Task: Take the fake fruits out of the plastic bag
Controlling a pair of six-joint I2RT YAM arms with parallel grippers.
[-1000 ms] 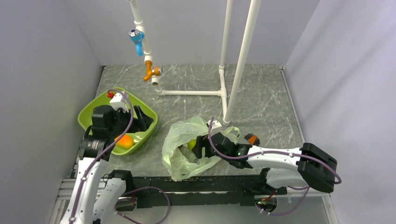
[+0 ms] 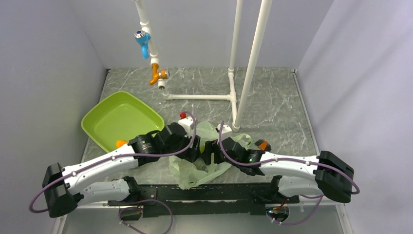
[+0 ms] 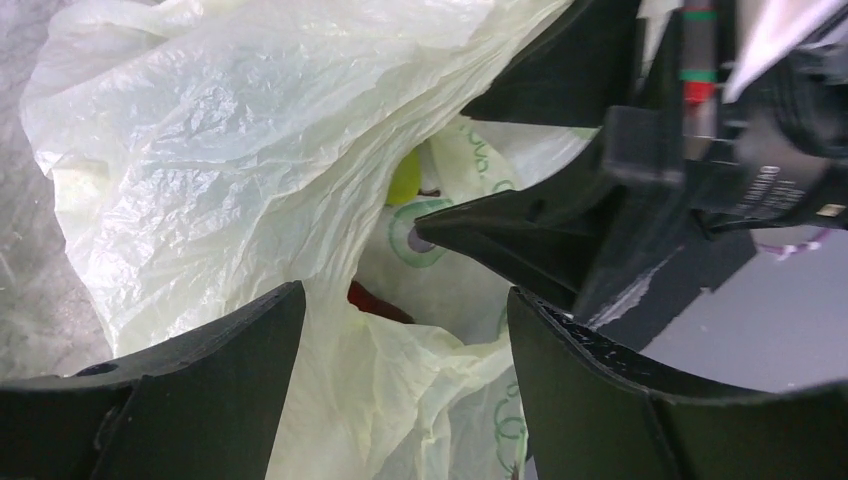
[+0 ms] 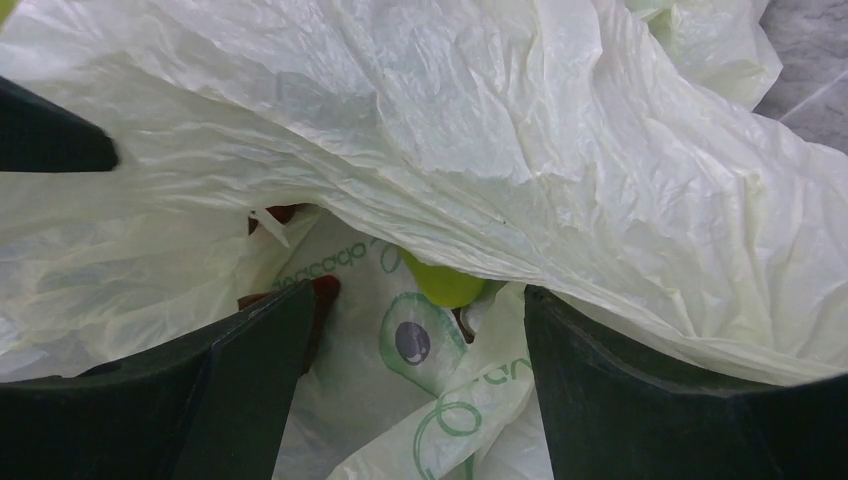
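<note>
A crumpled pale plastic bag [image 2: 180,171] lies at the front middle. My left gripper [image 2: 191,153] and my right gripper [image 2: 208,155] are both over it, fingers apart, close to each other. Inside the bag, a yellow-green fruit [image 4: 445,282] with a stem and a dark red item [image 3: 375,303] show, partly hidden by folds of plastic. In each wrist view the fingers stand open around bag folds or the opening, with no fruit clearly held.
A green tray [image 2: 109,119] is at the left with an orange item [image 2: 121,144] in it. White pipes [image 2: 197,97] with taps stand behind the bag. An orange and black object [image 2: 263,145] lies right of the bag.
My left arm has swung right from over the green tray to the bag, beside the right gripper. The right arm has barely moved.
</note>
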